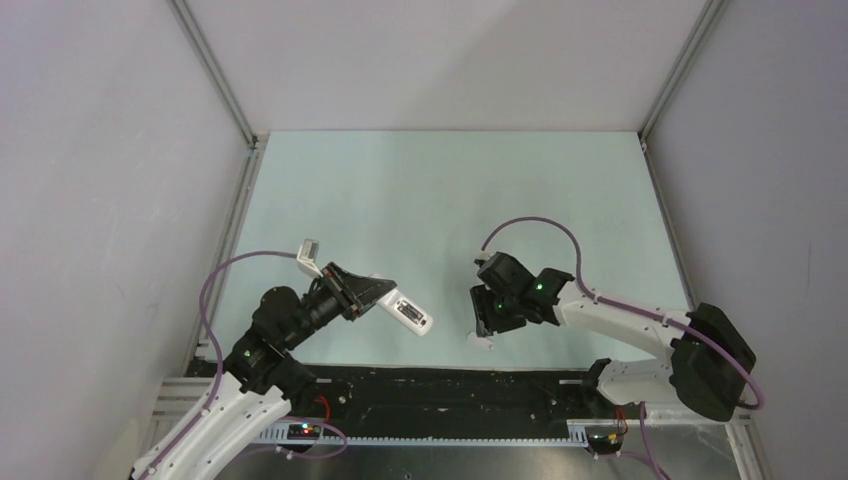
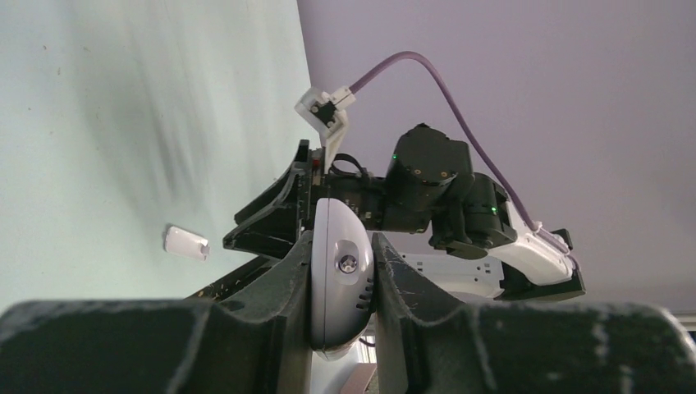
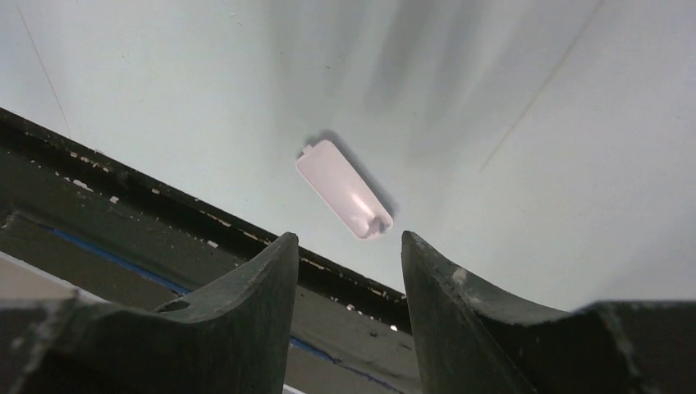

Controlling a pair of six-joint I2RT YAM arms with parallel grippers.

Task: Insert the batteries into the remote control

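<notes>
A white remote control (image 1: 407, 310) is held above the table at centre left, my left gripper (image 1: 378, 291) shut on one end of it. Its open compartment faces up in the top view, with dark and silvery contents too small to make out. In the left wrist view the remote (image 2: 334, 304) appears end-on between the fingers. My right gripper is open and empty over the table. Beyond its fingertips in the right wrist view lies a small white battery cover (image 3: 345, 190) with a tab at one end. The top view shows this cover (image 1: 480, 342) just under that gripper. No loose batteries show.
The pale table (image 1: 430, 190) is bare across its middle and back. Close to the cover runs the table's front edge, with a dark rail (image 1: 440, 395) beyond it. Walls stand left, right and behind.
</notes>
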